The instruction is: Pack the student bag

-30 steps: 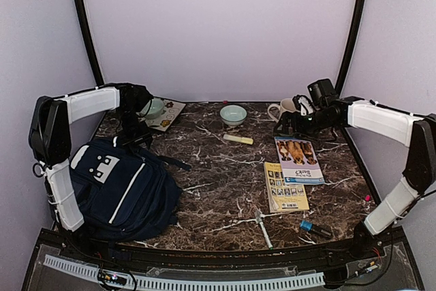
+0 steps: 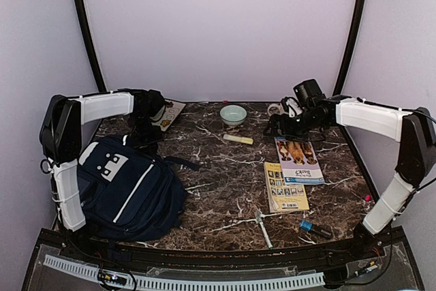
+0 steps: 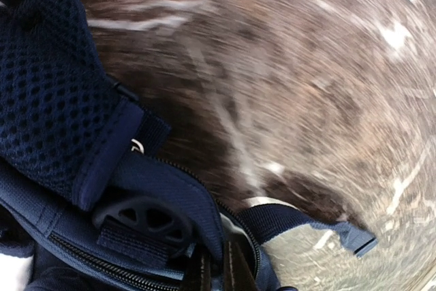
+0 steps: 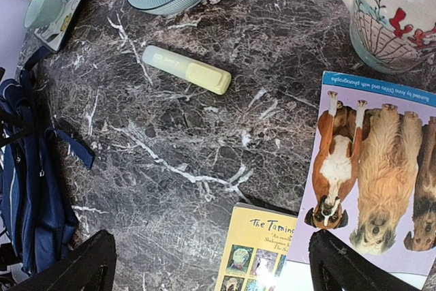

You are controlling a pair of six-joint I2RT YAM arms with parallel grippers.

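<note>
The navy student bag (image 2: 129,195) lies at the left of the table. My left gripper (image 2: 146,138) is shut on its upper edge; the left wrist view shows the fingertips (image 3: 204,270) on fabric by a zipper. My right gripper (image 2: 283,124) hangs open above the back right, empty. Under it are a dog-cover book (image 2: 298,155) (image 4: 361,175) and a yellow book (image 2: 283,195) (image 4: 252,236) partly beneath that one. A yellow stick-like item (image 2: 237,138) (image 4: 187,69) lies in the middle.
A bowl (image 2: 233,112) stands at the back, a patterned mug (image 4: 385,18) at back right, and a board (image 2: 170,114) at back left with another bowl. A white tool (image 2: 264,233) and blue item (image 2: 315,228) lie at the front. The centre is fairly clear.
My left gripper has moved right, with the bag's upper part shifting along with it. My right gripper has moved slightly left.
</note>
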